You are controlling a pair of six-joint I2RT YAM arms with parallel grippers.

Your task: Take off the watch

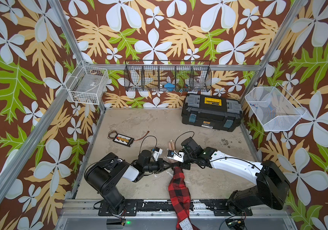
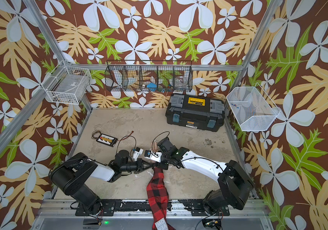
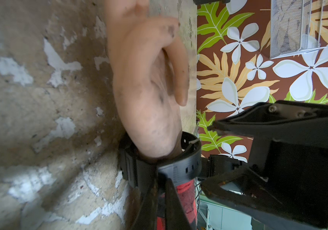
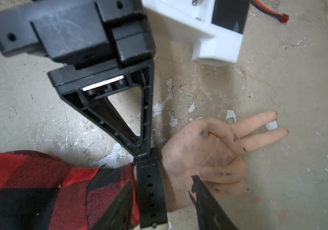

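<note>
A black watch [image 3: 179, 166] circles the wrist of a fake hand [image 3: 148, 88] that lies palm up on the table. The sleeve [image 4: 48, 187] behind it is red and black checked. In the right wrist view, my left gripper reaches the strap's side edge with its fingertips together, shut on the watch strap. My right gripper has its fingers spread, and the strap [image 4: 151, 191] appears in the gap between them. From the left wrist view, those right fingers [image 3: 229, 187] stand off the strap, not touching it. The watch's face is hidden.
A battery pack [image 1: 123, 139] with wires lies at the left. The black toolbox [image 1: 211, 112] stands at the back right. Wire baskets [image 1: 167, 78] hang along the back and side walls. Both arms crowd closely around the hand; the table's middle back is clear.
</note>
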